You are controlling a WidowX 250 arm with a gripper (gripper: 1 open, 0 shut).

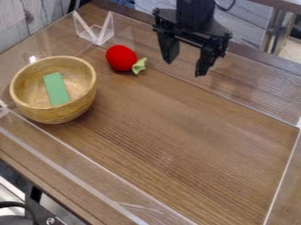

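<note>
The black gripper [188, 50] hangs over the back middle of the wooden table, to the right of a red round object [121, 56] with a small green part on it. I cannot tell its finger state clearly. A wooden bowl [77, 104] at the left holds a green block [55, 86].
A clear wire-like or plastic holder [91, 26] stands at the back left. The middle, right and front of the table [188, 149] are clear. A dark curved item lies at the bottom-left edge.
</note>
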